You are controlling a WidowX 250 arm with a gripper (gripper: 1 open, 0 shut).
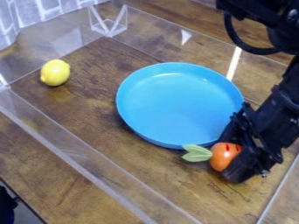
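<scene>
An orange vegetable with pale green leaves (225, 156), like a carrot or tomato toy, lies just below the right front rim of a blue plate (176, 101). My black gripper (233, 153) comes in from the right and is shut on this orange vegetable, its fingers low at the table top. The leaves stick out to the left, and the far side of the vegetable is hidden by the gripper.
A yellow lemon (55, 73) sits on the wooden table at the upper left. Clear plastic walls border the area along the back and the lower left. Bare table lies left of the plate and below it.
</scene>
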